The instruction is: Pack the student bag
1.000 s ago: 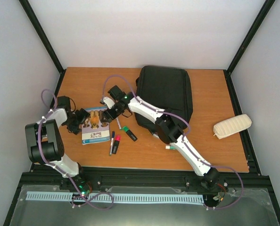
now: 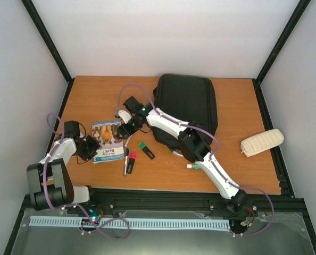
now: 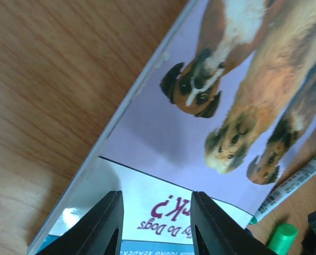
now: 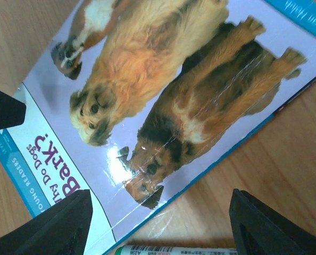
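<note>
The dog-cover book (image 2: 107,149) lies flat on the table between the grippers. My left gripper is low over the book's lower left corner; its fingers stand a little apart, and the left wrist view does not show clearly whether they grip the edge. My right gripper hangs at the book's upper right side, open, with the cover visible between its fingers. The black bag (image 2: 184,95) lies behind the right arm, partly covered by it.
Markers (image 2: 146,150), pens (image 2: 126,159) and a glue stick (image 2: 194,166) lie on the front of the table. A cream pencil case (image 2: 262,142) rests at the right edge. The back left is clear.
My left arm has shifted about beside the book, now farther toward the front than a second ago. My right gripper has moved slightly. The book has stayed put.
</note>
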